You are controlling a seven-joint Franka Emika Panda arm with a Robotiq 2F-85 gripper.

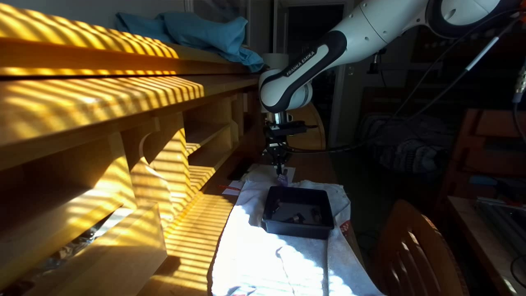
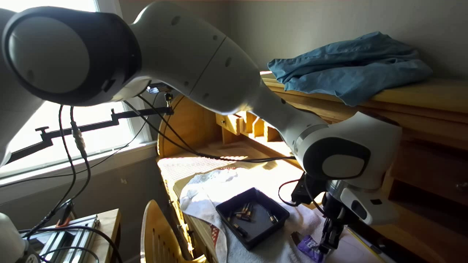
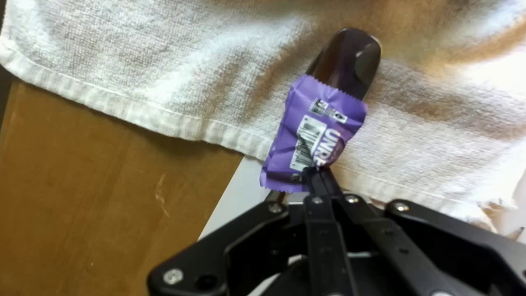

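A purple printed wrapper lies over a dark, glossy brown object, whose rounded end sticks out past it. My gripper is shut, its fingertips on the wrapper's lower right part, where the film is creased and gathered between them. How much film is pinched is hidden. In exterior view 2 the wrapper is beside my gripper, to the right of the black tray. Exterior view 1 has the gripper behind the tray, with a purple bit of wrapper under its tips.
Several small dark and brass-coloured pieces lie in the tray. A pale towel covers much of the desk, with a white sheet at its edge. Wooden shelving borders the desk; a chair stands at the opposite side.
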